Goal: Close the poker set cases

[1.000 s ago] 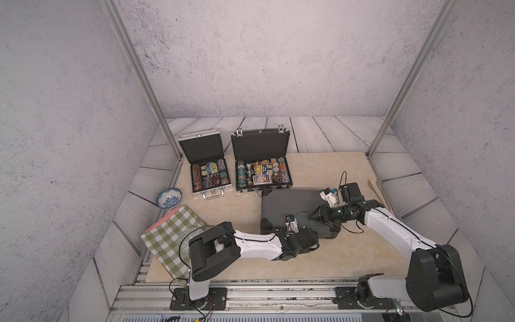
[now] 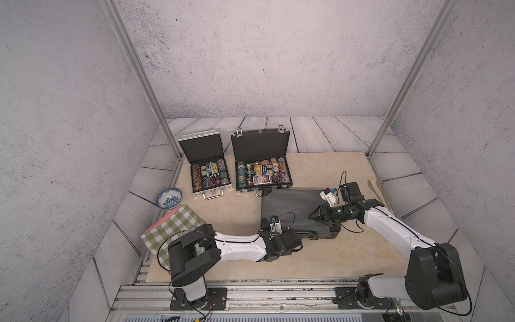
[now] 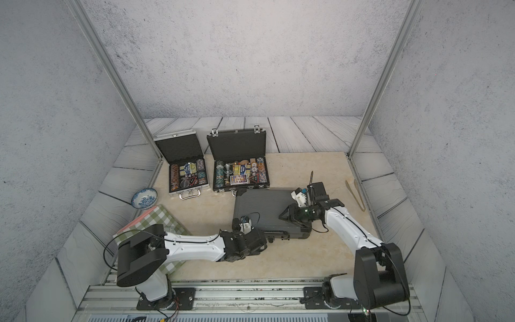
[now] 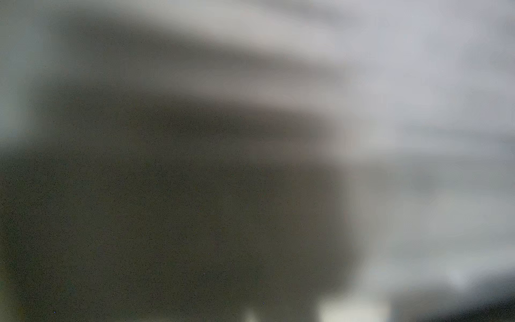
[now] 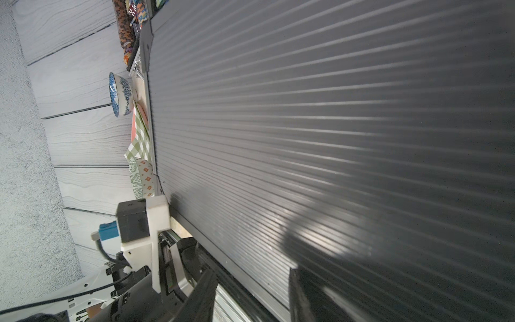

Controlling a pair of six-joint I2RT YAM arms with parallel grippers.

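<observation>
A large ribbed grey case (image 2: pixel 289 201) lies closed at front centre; its latches are not clear. Two poker cases with raised lids, a silver-rimmed one (image 2: pixel 200 143) and a black one (image 2: pixel 260 140), stand behind, showing chips and cards. My right gripper (image 2: pixel 316 215) is low on the grey case's right part; in the right wrist view its fingers frame part of the ribbed lid, and their exact grip is unclear. My left gripper (image 3: pixel 240 229) is at the case's front left, its fingertips hidden in the top views; the left wrist view is too blurred to tell its state.
A blue-patterned bowl (image 2: pixel 169 198) and folded checked cloths (image 2: pixel 163 230) lie at left. Wooden tongs (image 3: pixel 355 194) lie at the right edge. Bare table (image 2: pixel 327 166) shows behind the grey case on the right.
My left arm and gripper have moved leftward along the front of the grey case. The right arm is almost unmoved; the cases look unchanged.
</observation>
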